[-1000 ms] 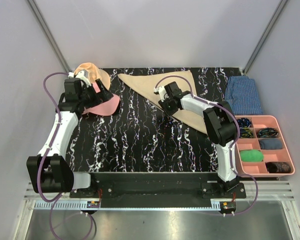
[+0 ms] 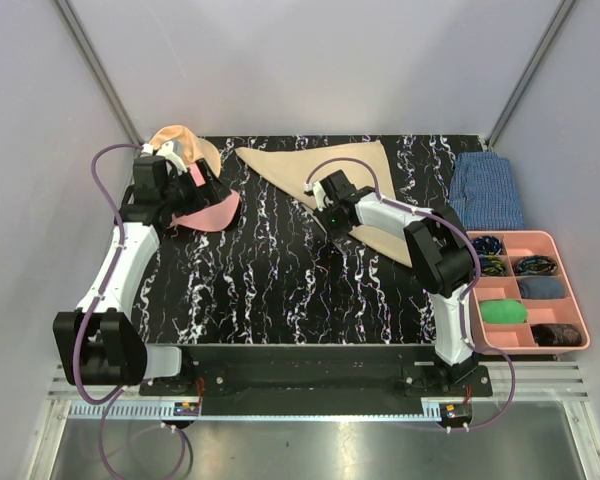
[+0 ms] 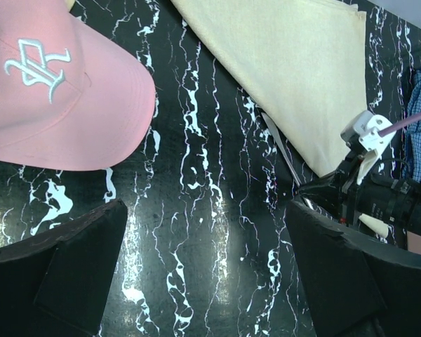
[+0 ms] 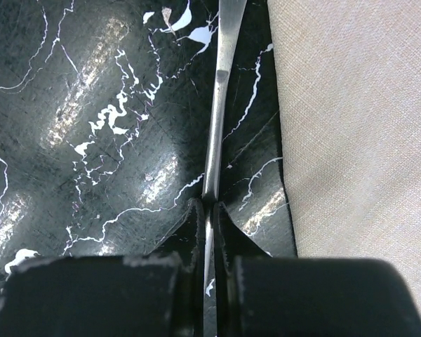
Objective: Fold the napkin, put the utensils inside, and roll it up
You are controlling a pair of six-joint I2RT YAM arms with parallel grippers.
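Observation:
A cream napkin (image 2: 300,165) (image 3: 288,63) (image 4: 351,126) lies folded into a long triangular shape on the dark marbled table. A metal knife (image 3: 277,140) (image 4: 219,119) lies just beside its near edge. My right gripper (image 2: 328,225) is down over the knife, fingertips together, the knife held between them. My left gripper (image 2: 202,180) hangs open above the pink cap (image 3: 70,112) at the left, holding nothing.
A peach cap (image 2: 175,140) lies behind the pink one. A blue checked cloth (image 2: 485,190) is at the back right, with a pink divided box (image 2: 570,300) of rolled items in front of it. The middle front of the table is clear.
My right gripper has moved slightly toward the front of the table and a little left, taking the knife with it. The left arm is almost unmoved.

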